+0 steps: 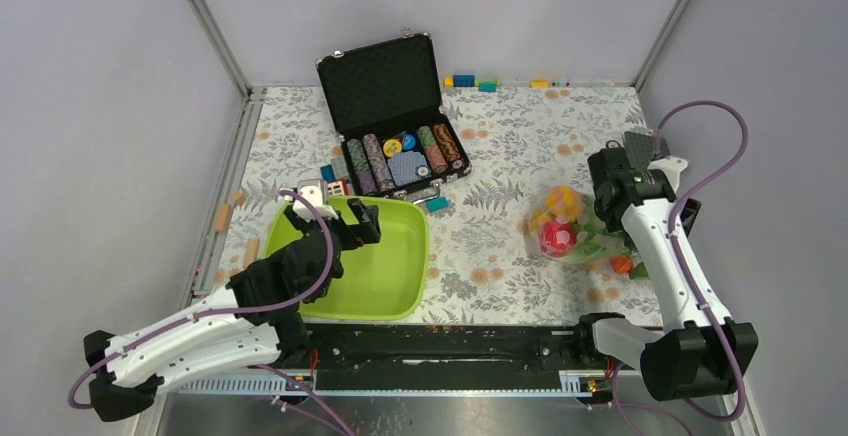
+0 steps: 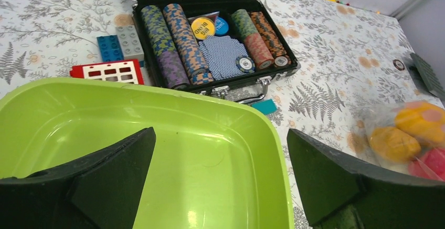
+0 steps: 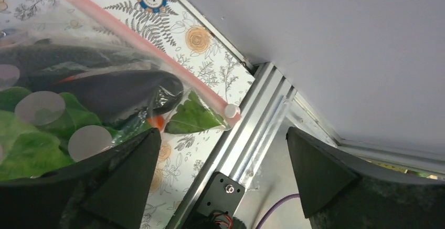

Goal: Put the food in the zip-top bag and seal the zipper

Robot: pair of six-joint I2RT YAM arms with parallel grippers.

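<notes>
The clear zip bag [image 1: 562,228] rests toward the table's right side, filled with orange, red and green food. Its pink zipper strip [image 3: 157,55] runs diagonally in the right wrist view, with a white slider [image 3: 231,111] at the end near the table edge. Dark food and green leaves [image 3: 31,150] show through the plastic. My right gripper is open above the bag, its fingers apart and clear of the slider. Over the green tray [image 2: 231,108], my left gripper also stands open, holding nothing. The bag's near corner is cut off in the left wrist view.
An open black case [image 1: 385,96] with poker chips stands at the back. Toy blocks [image 2: 118,44] lie beside it. A metal rail [image 3: 262,113] and wall bound the right edge. The table between tray and bag is clear.
</notes>
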